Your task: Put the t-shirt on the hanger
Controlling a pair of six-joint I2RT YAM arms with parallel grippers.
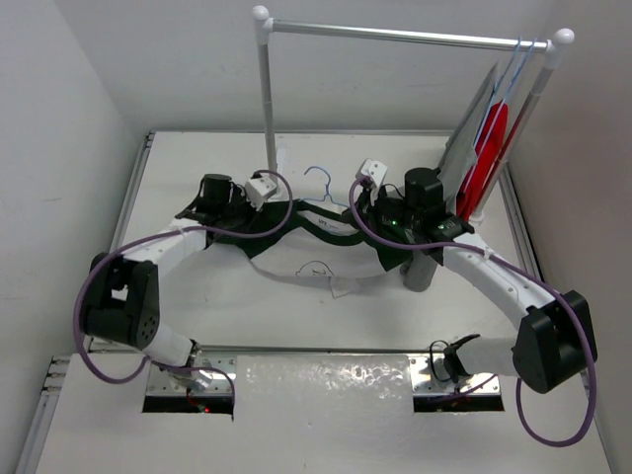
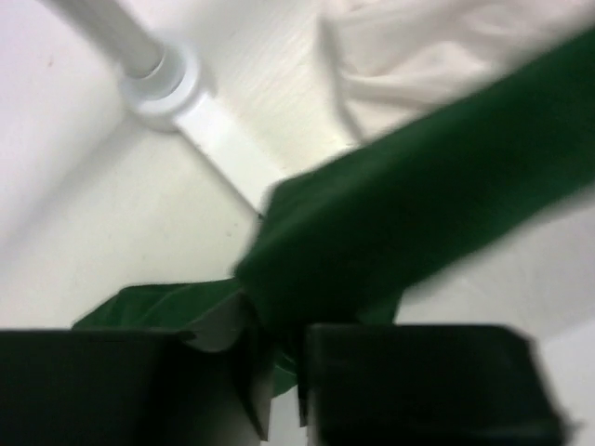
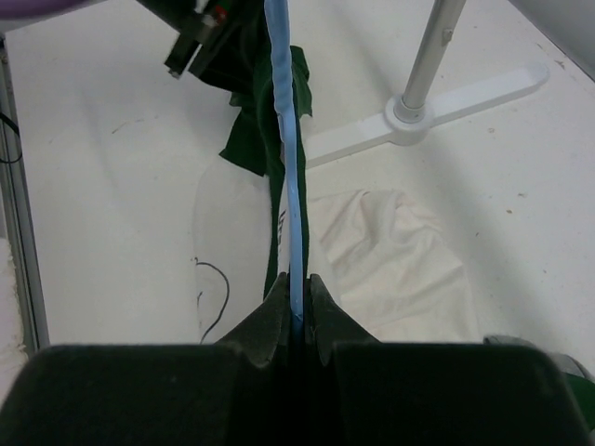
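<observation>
A green and white t-shirt (image 1: 316,257) is stretched between both arms, lifted around a blue hanger (image 1: 317,170). My right gripper is shut on the hanger, whose blue bar (image 3: 284,111) runs up between its fingers, with green cloth along it. My left gripper (image 1: 255,197) is at the shirt's left green part; in the left wrist view green cloth (image 2: 409,195) rises blurred over its fingers, which look shut, and whether cloth is between them is unclear.
The rack's left post (image 1: 268,109) stands behind the left gripper on a white foot (image 2: 223,149). At right hang blue hangers with a red garment (image 1: 489,148) beside a grey one. A pale folded cloth (image 3: 390,260) lies below.
</observation>
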